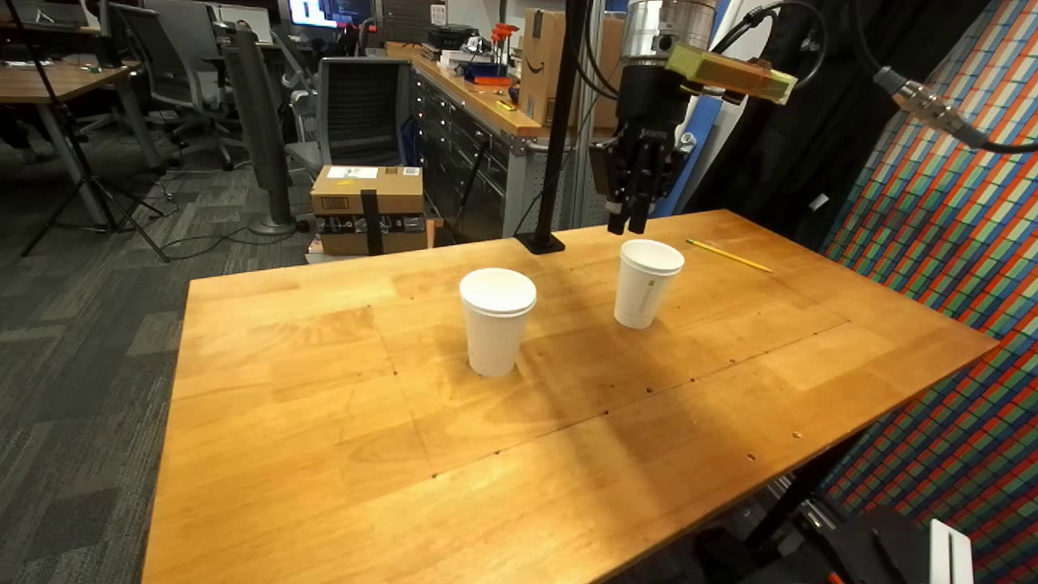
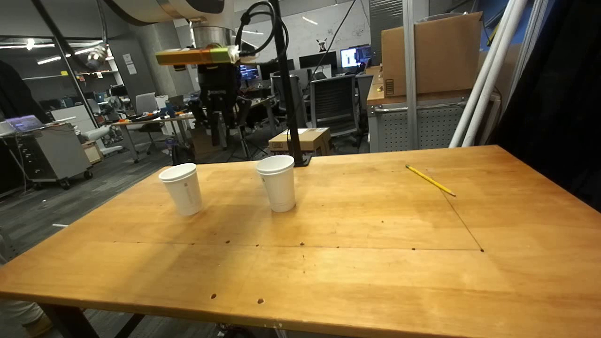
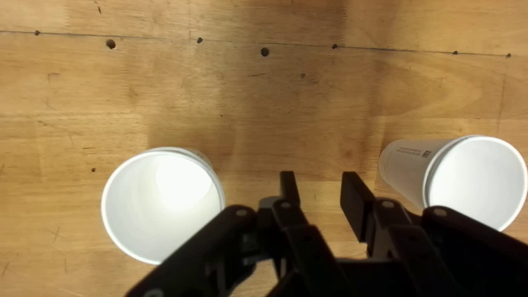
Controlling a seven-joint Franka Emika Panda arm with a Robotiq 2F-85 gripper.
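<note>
Two white paper cups stand upright and apart on the wooden table. One cup (image 1: 643,292) (image 2: 280,188) is nearer the pencil; its open, empty inside shows in the wrist view, where this cup (image 3: 148,213) is at left. The other cup (image 1: 493,336) (image 2: 186,194) is at the right of the wrist view (image 3: 408,161); its top is open, showing the white inside. My gripper (image 1: 628,225) (image 2: 219,141) hangs above the table, between the cups as the wrist view shows. Its fingers are apart, with nothing between them and touching neither cup.
A yellow pencil (image 1: 727,255) (image 2: 429,180) lies on the table to the right of the cups. Behind the cups, a black post (image 1: 551,195) (image 2: 288,101) stands at the table's back edge. The table's front and left portions are bare.
</note>
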